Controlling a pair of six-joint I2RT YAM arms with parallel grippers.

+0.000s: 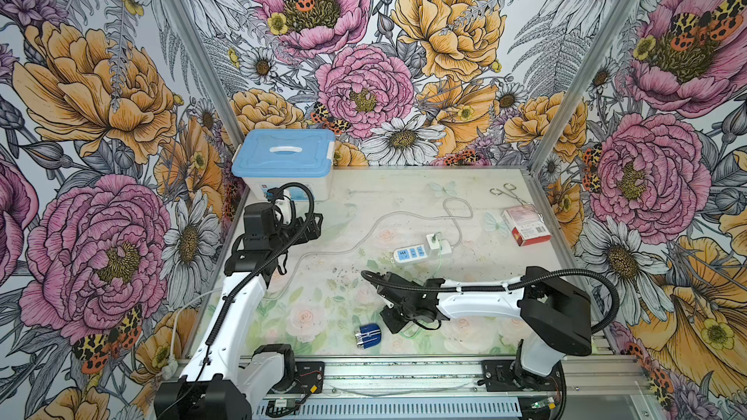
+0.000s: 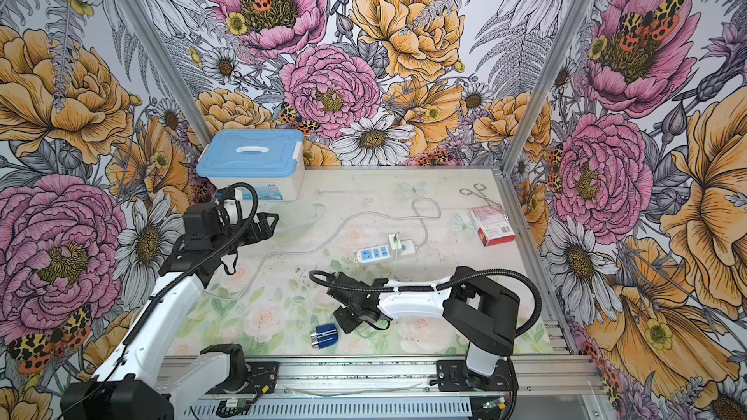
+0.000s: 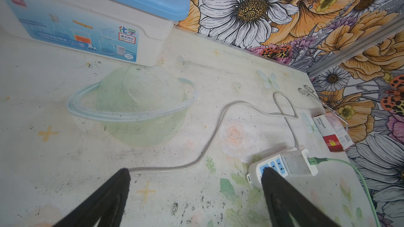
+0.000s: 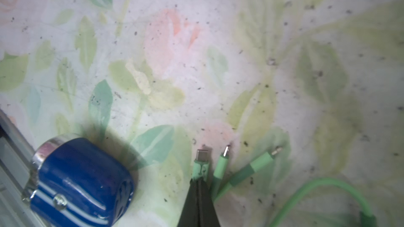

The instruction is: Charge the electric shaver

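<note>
The blue shaver [image 4: 80, 180] lies on the table's front, beside my right gripper. That gripper is shut, low over green cable plugs; the flat USB-C plug [image 4: 201, 164] is at its tips, and I cannot tell whether it is held. Two thinner plugs [image 4: 221, 164] lie just right of it. A white power strip [image 2: 372, 252] in mid-table carries a charger [image 2: 400, 242] with the green cable [image 3: 353, 164]. My left gripper is open above the left of the table, nothing between its fingers.
A lidded storage box [image 1: 281, 179] stands at the back left. A red-white box [image 1: 529, 229] and metal tongs [image 1: 509, 194] lie at the right edge. A grey cord [image 3: 206, 147] crosses the table. The back middle is clear.
</note>
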